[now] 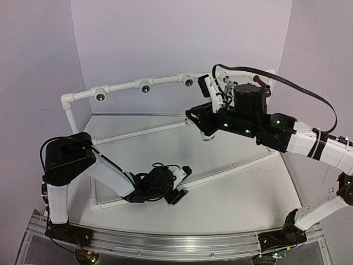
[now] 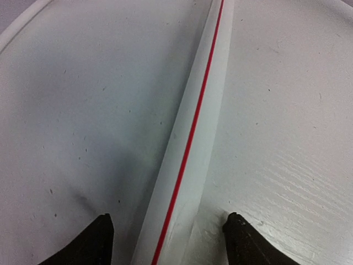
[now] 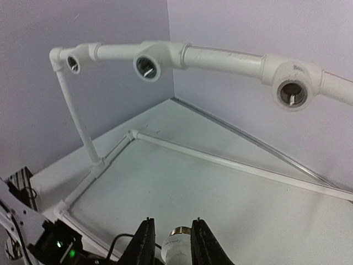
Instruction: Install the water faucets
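Note:
A white faucet (image 3: 177, 249) with a brass threaded end (image 3: 180, 230) sits between the fingers of my right gripper, which is shut on it; the thread points away from the gripper. In the top view this faucet (image 1: 207, 136) hangs below the raised pipe, apart from it. Empty round sockets (image 3: 292, 94) open on the raised white pipe (image 3: 223, 59). A brown faucet (image 1: 261, 82) is on the pipe's right end. My left gripper stands open low at the base frame, a red-striped pipe (image 2: 185, 160) showing between its fingers.
The white base frame (image 1: 138, 133) lies on the pale board. Its middle is mostly clear. My left arm (image 1: 107, 174) rests over the front left. A cable (image 1: 276, 77) loops above my right arm, which hides part of the pipe's right side.

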